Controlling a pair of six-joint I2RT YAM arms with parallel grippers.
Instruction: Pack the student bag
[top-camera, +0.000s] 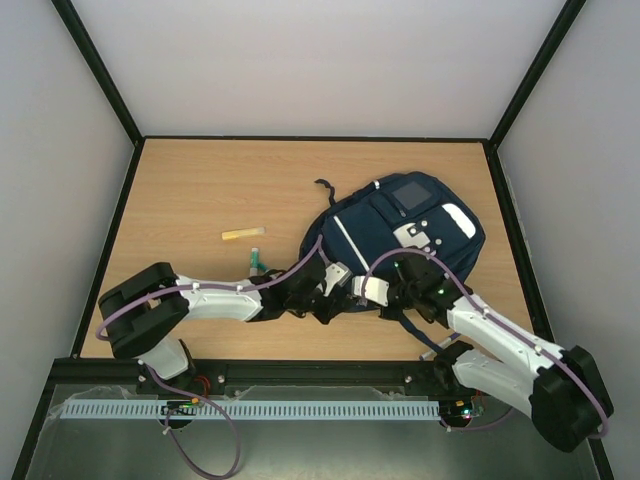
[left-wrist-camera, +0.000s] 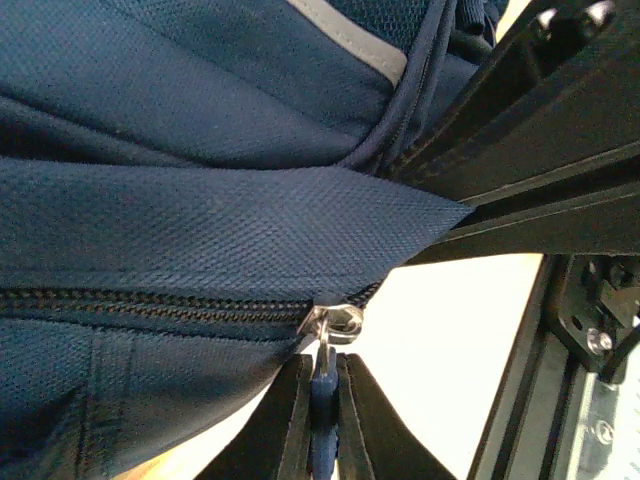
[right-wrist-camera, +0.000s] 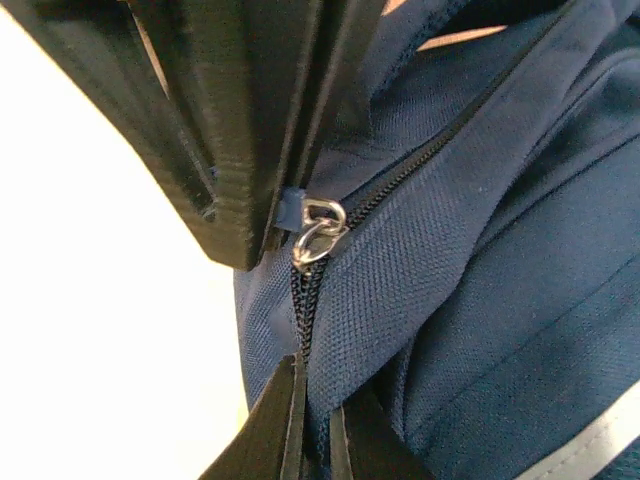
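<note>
The dark blue backpack (top-camera: 375, 225) lies on the table with both grippers at its near edge. My left gripper is shut on a blue zipper pull tab (left-wrist-camera: 323, 415), which hangs from a metal slider (left-wrist-camera: 338, 322). Beside it, my right gripper is shut on the fabric edge of the bag (right-wrist-camera: 420, 260) along the zipper. In the right wrist view, the left gripper's fingers (right-wrist-camera: 235, 130) hold the tab close to the slider (right-wrist-camera: 320, 230). From above, the two grippers nearly meet and hide the bag's opening.
A yellow stick-like item (top-camera: 243, 233) rests on the left part of the table. Near the left forearm stands a small teal and white object (top-camera: 254, 262). A bag strap (top-camera: 415, 328) trails toward the front edge. The table's back left is clear.
</note>
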